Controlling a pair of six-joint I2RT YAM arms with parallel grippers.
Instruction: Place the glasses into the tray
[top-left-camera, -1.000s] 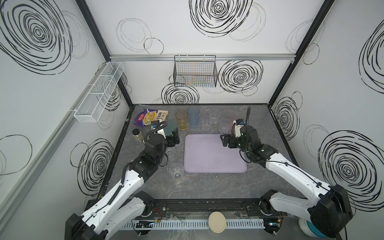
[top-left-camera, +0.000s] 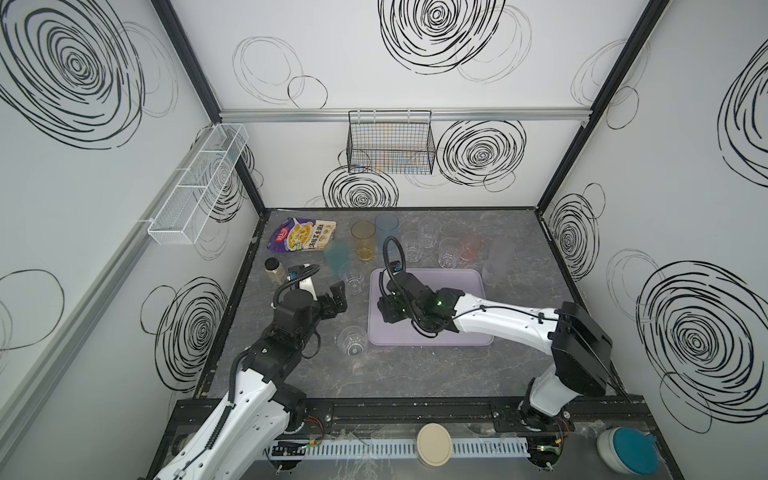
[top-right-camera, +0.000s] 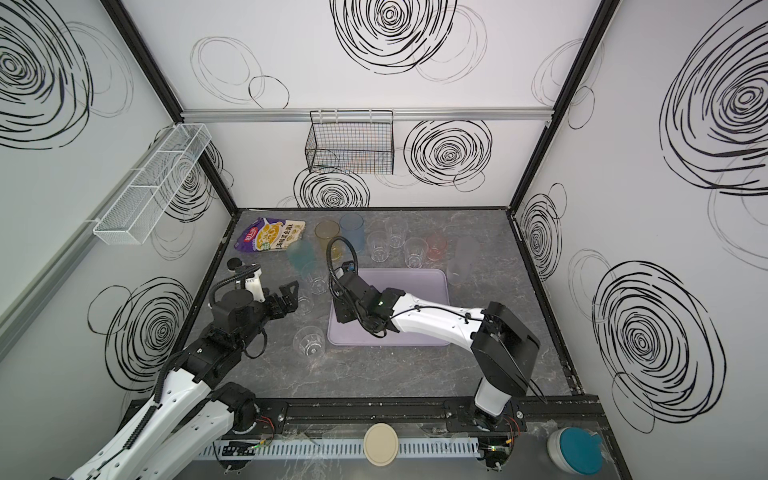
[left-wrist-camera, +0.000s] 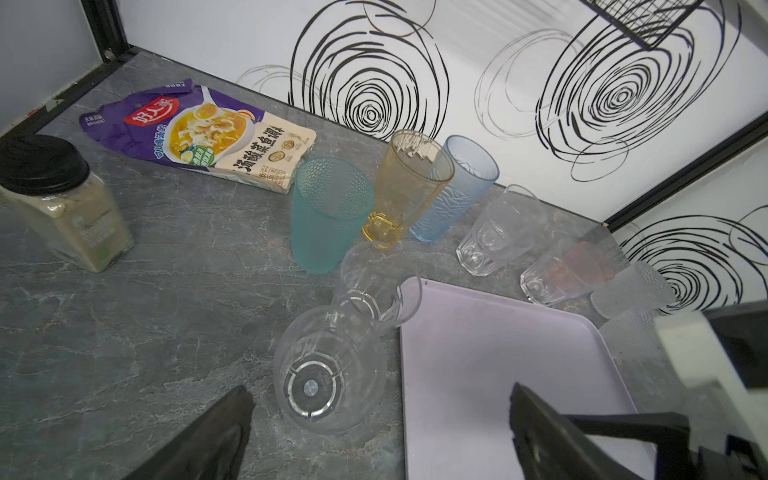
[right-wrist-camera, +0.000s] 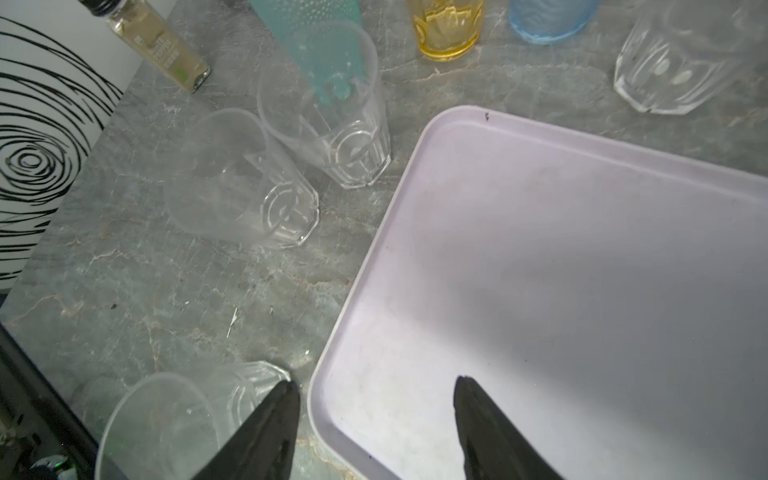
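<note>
The lilac tray lies bare in the middle of the table. My right gripper is over its left part, fingers apart, nothing between them. Just left of the tray stand one clear glass, another clear glass, and a third glass near the front-left corner. My left gripper hangs open above the left glasses. Behind the tray stand a teal glass, an amber glass, a blue glass, several clear glasses and a faintly pink one.
A seasoning bag lies at the back left, with a dark-lidded jar in front of it. Wire baskets hang on the back and left walls. Bare table shows right and in front of the tray.
My right gripper has moved left and toward the front, across the tray. My left gripper has drawn back toward the front left. The glasses look unmoved.
</note>
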